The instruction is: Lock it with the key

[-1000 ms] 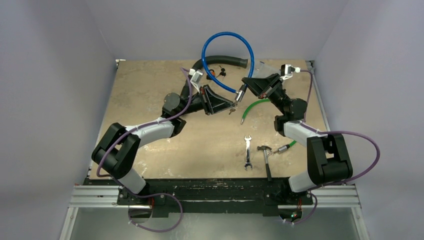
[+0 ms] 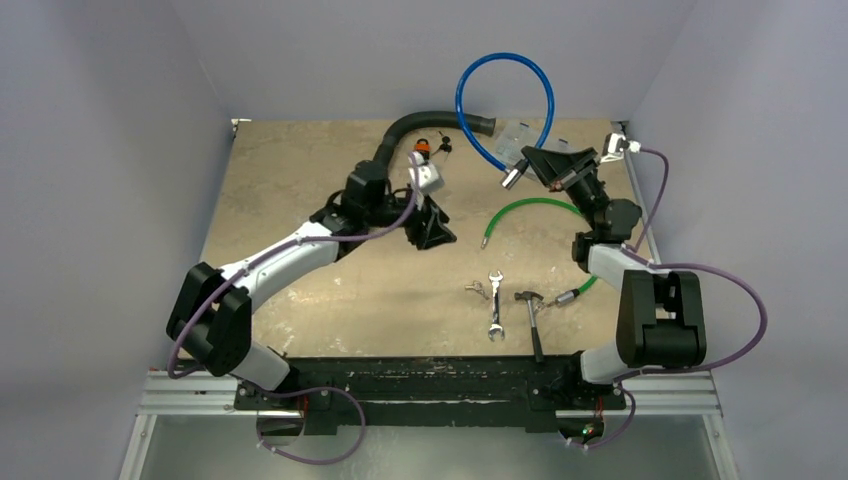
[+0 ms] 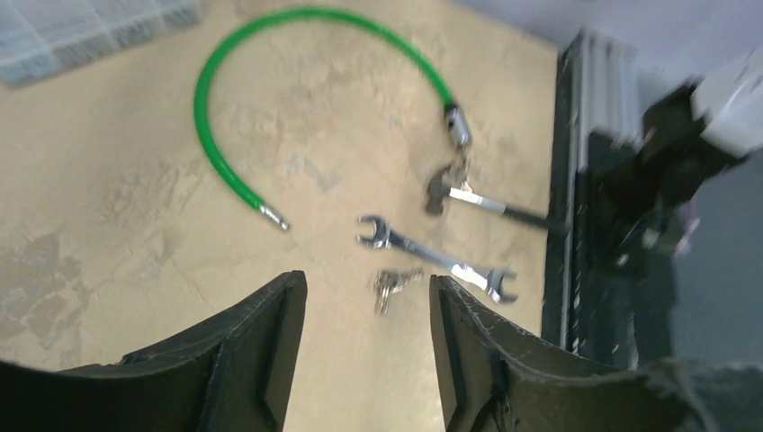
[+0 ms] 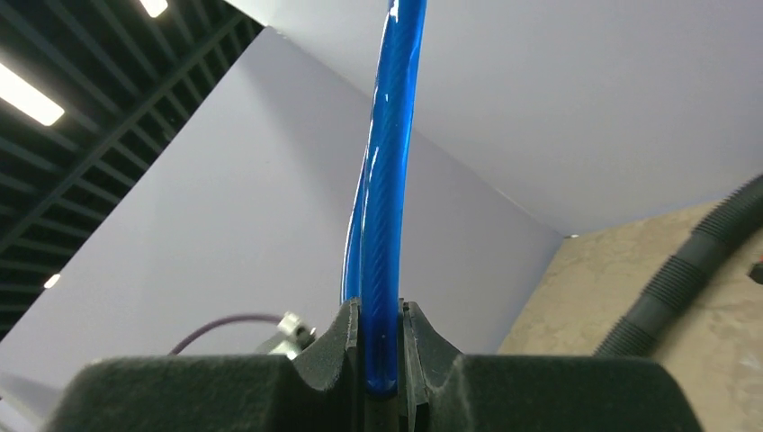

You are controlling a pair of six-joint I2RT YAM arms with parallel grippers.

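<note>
A blue cable lock hangs in a loop at the back right, with its silver lock cylinder at the lower end. My right gripper is shut on it, and the right wrist view shows the blue tube between its fingers. Small keys lie on the table left of the wrench. They also show beyond my left fingertips as metal keys in the left wrist view. My left gripper is open with nothing between its fingers, above the table and well clear of the lock.
A wrench and a hammer lie right of the keys. Farther back are a green cable lock, a black ribbed hose and an orange lock. The table's left front is bare.
The keys, earlier hanging between the left gripper and the lock cylinder, now lie on the table. The left gripper has drawn left and turned; the right has shifted right with the blue lock.
</note>
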